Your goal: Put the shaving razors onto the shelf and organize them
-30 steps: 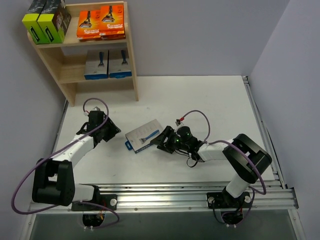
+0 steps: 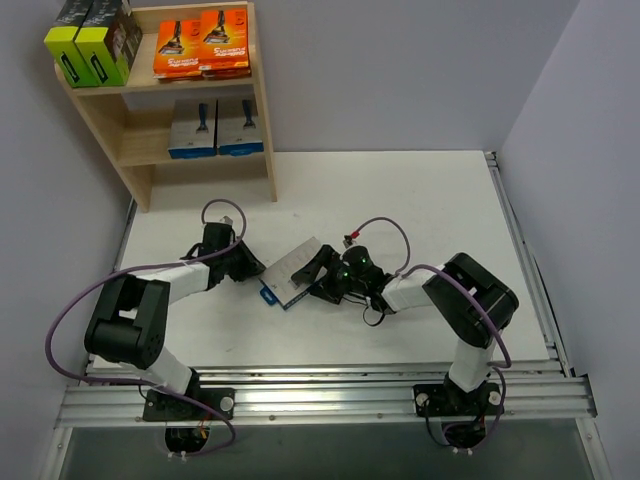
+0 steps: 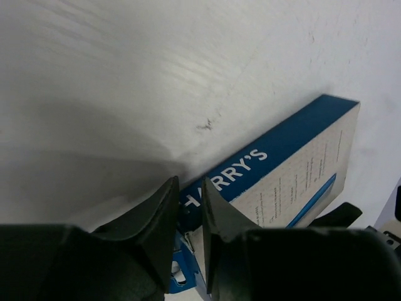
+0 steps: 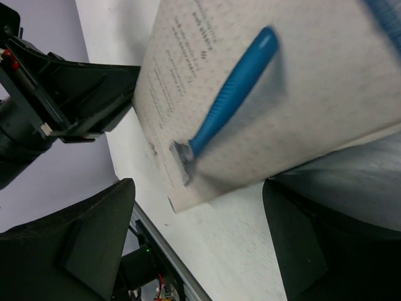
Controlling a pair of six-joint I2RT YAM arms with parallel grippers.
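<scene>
A white and navy Harry's razor box with a blue tab lies tilted on the table between both grippers. Its navy long side faces my left wrist camera. A pictured blue razor shows on its face. My left gripper is at the box's end corner, fingers parted by a narrow gap with part of the box behind it; whether it grips cannot be told. My right gripper stands open at the other side, its right finger by the box's edge. The wooden shelf stands at the back left.
Two similar boxes lie on the middle shelf. Orange boxes and green-black boxes stand on top. Open table surface stretches to the right and behind. The metal rail runs along the front edge.
My left gripper has moved right to the box's end. The box has turned, its tabbed end swinging toward the front. My right gripper has shifted slightly left over the box.
</scene>
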